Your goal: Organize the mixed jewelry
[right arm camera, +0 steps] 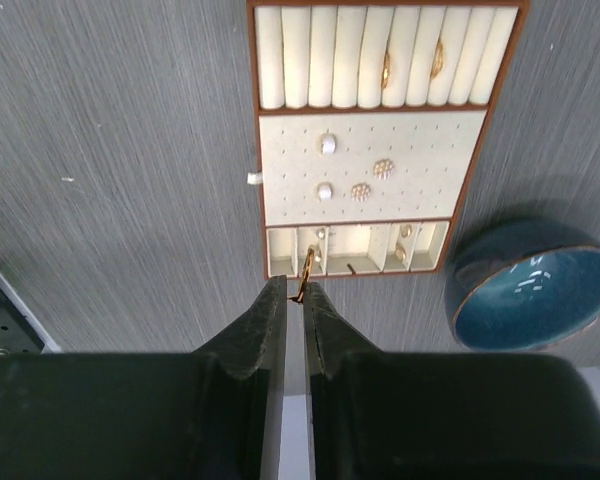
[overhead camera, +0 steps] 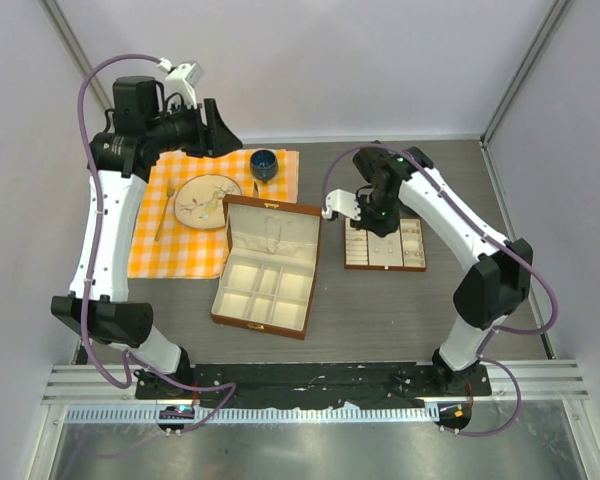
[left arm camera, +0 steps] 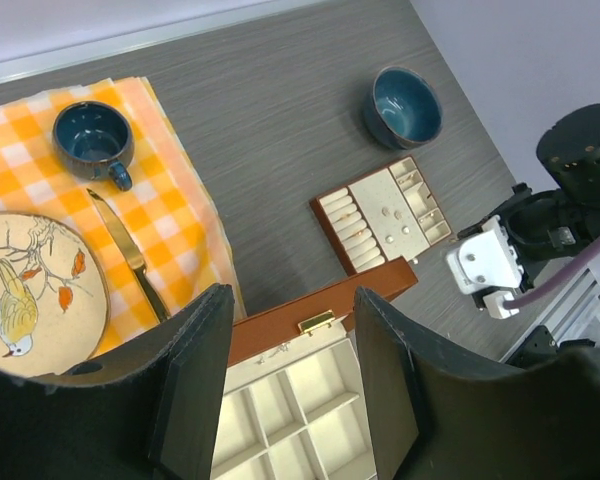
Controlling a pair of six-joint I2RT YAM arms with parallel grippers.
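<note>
My right gripper is shut on a thin gold piece [right arm camera: 306, 265], above a small wooden jewelry tray [right arm camera: 370, 165] with white ring rolls, an earring board with several studs and small compartments; two rolls hold gold rings. In the top view the right arm covers part of that tray. A larger open jewelry box [overhead camera: 263, 300] with cream compartments stands in the middle. My left gripper [overhead camera: 210, 130] is open above the orange checked cloth, nothing between its fingers.
A plate [overhead camera: 205, 203] with a bird picture, a knife and a dark mug [overhead camera: 263, 163] lie on the cloth. A blue bowl [left arm camera: 402, 110] stands beside the small tray. Bare table lies between box and tray and in front of the tray.
</note>
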